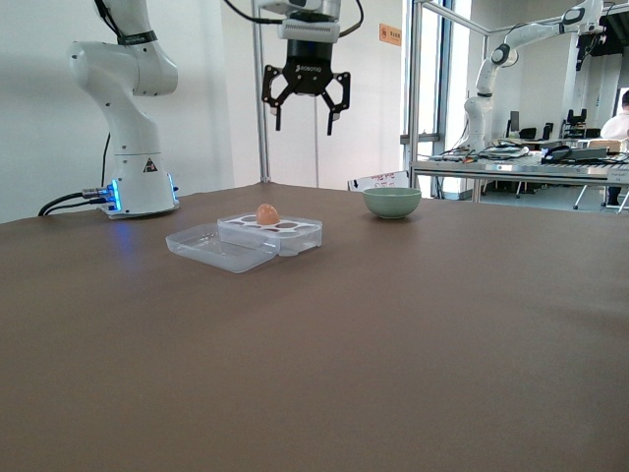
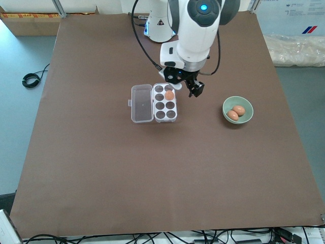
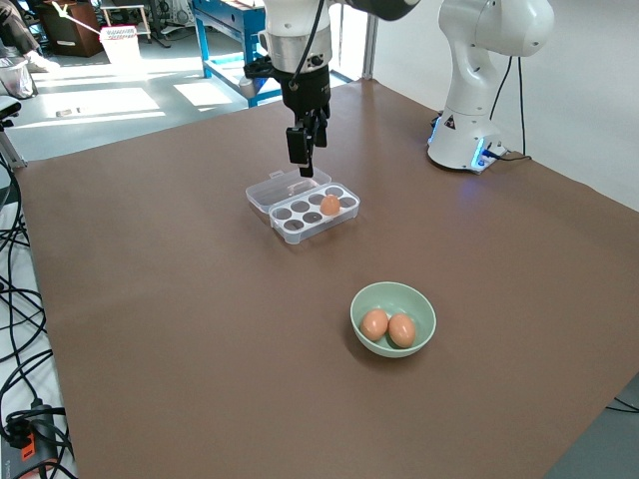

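An open clear egg carton (image 2: 165,107) with a white holed insert sits mid-table, its lid (image 2: 142,104) flat beside it; one brown egg (image 3: 329,206) rests in a hole. A green bowl (image 3: 392,349) holds two brown eggs (image 3: 401,329), to the carton's right in the left view. My black gripper (image 1: 305,108) hangs above the table near the carton, its fingers apart and nothing seen between them.
The brown table (image 2: 167,173) is otherwise clear in front. A white robot base (image 1: 145,192) stands behind the carton. Cables run along the table's edge.
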